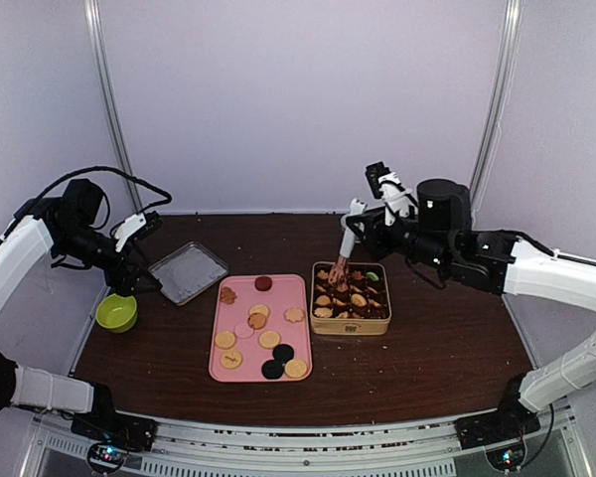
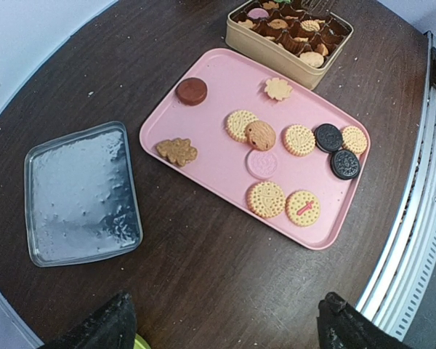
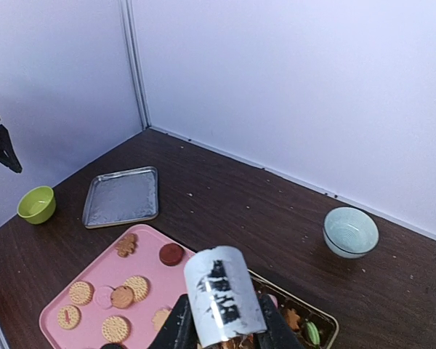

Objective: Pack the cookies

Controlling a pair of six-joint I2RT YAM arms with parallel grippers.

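Note:
My right gripper (image 1: 363, 225) is shut on a white-handled tool (image 3: 221, 294) with a pinkish head, held upright over the cookie box (image 1: 350, 326). The box has brown compartments holding assorted cookies; some are hidden behind the tool. The pink tray (image 2: 211, 174) holds loose cookies, among them a chocolate round (image 2: 191, 91), a tree-shaped one (image 2: 176, 150), dark sandwich cookies (image 2: 344, 164) and several pale rounds. My left gripper (image 1: 134, 273) hangs open above the table's left side, nothing between its fingers.
A metal tray (image 2: 82, 195) lies left of the pink tray. A green bowl (image 1: 116, 314) stands at the far left, a pale bowl (image 3: 350, 234) behind the box. The table's front is mostly clear.

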